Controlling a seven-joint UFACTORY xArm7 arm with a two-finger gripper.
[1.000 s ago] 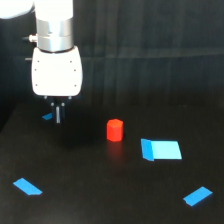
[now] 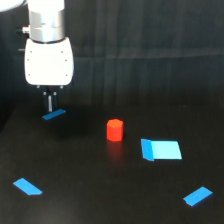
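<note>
My gripper [image 2: 51,106] hangs from the white arm [image 2: 49,62] at the left of the camera view, its small dark fingers pointing down. They are too small and dark to tell whether they are open or shut, and no object shows between them. A red block [image 2: 115,130] stands upright on the black table, to the right of the gripper and apart from it. Right of the block lies a light blue square [image 2: 166,150], with a darker blue strip [image 2: 147,150] along its left side.
Blue tape marks lie on the table: one [image 2: 54,114] close below the gripper in the view, one [image 2: 27,187] at front left and one [image 2: 198,196] at front right. A dark curtain [image 2: 140,60] hangs behind. The table's front middle is clear.
The arm and gripper have shifted a little up and to the left in the view. More of the tape mark near the gripper now shows. The red block and light blue square have not moved.
</note>
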